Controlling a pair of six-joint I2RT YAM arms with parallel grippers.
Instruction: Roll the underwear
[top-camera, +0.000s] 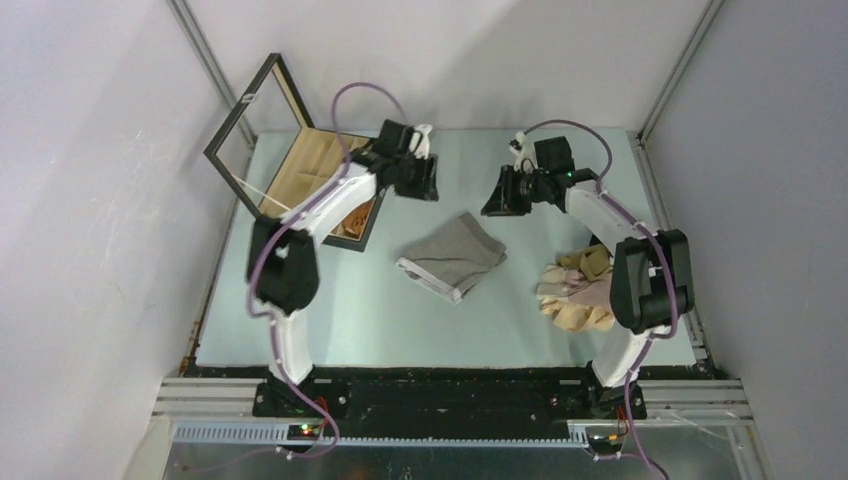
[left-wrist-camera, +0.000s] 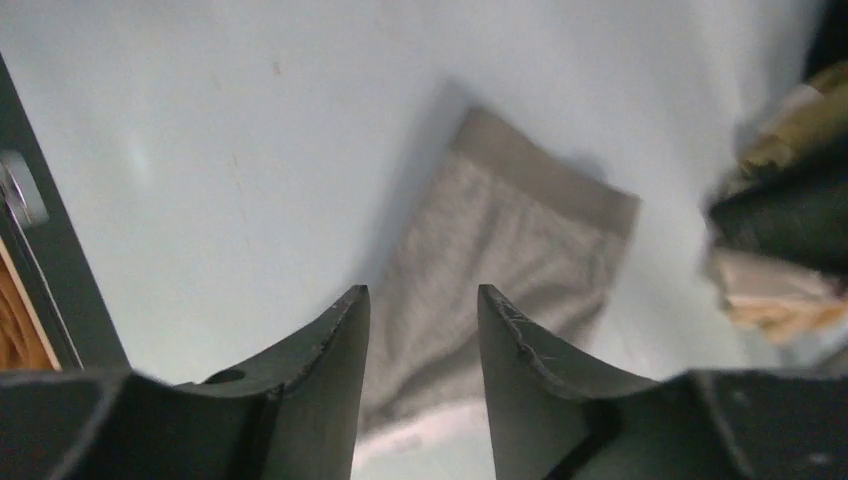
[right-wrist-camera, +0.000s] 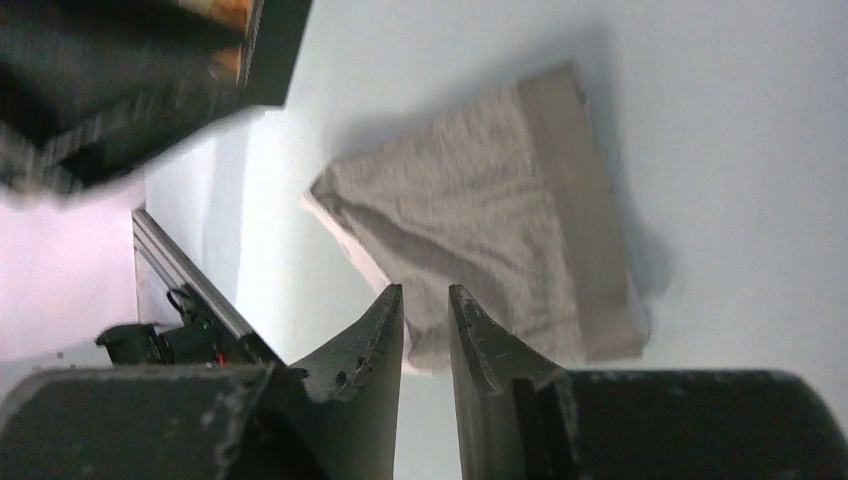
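Note:
Grey underwear (top-camera: 450, 255) lies flat and folded on the pale table, turned at a slant, its white band along the lower-left edge. It also fills the middle of the left wrist view (left-wrist-camera: 500, 250) and right wrist view (right-wrist-camera: 470, 200). My left gripper (top-camera: 420, 192) is raised above and left of it, fingers (left-wrist-camera: 320, 360) slightly apart, nothing seen between them. My right gripper (top-camera: 497, 208) is raised just beyond its upper-right edge, fingers (right-wrist-camera: 500, 380) slightly apart and empty.
An open divided box (top-camera: 300, 170) with a raised glass lid stands at back left. A pile of beige, olive and pink cloths (top-camera: 575, 310) lies at right. The table's front middle (top-camera: 430, 340) is clear.

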